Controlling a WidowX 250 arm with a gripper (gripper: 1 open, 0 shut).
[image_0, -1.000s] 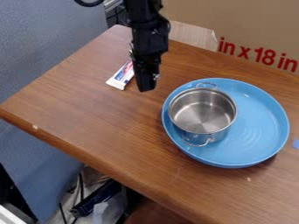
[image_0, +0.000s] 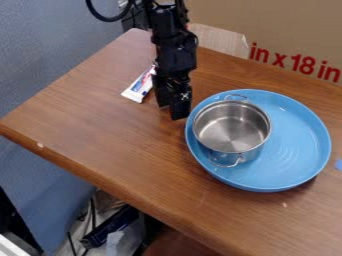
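The black gripper (image_0: 177, 106) hangs over the wooden table, just left of the blue plate's upper-left edge and pointing down; whether its fingers are open or shut is unclear. A steel pot (image_0: 231, 133) with wire handles sits on the left part of the blue plate (image_0: 297, 150). A white packet with red marking (image_0: 135, 90) lies on the table behind and left of the gripper.
The wooden table (image_0: 107, 150) has bare room at the left and front. Cardboard with red lettering (image_0: 287, 50) stands at the back. Cables and clutter lie below the table's lower-left edge.
The gripper has moved slightly right and downward in the view, toward the plate's left edge. The pot, plate and packet have stayed in place.
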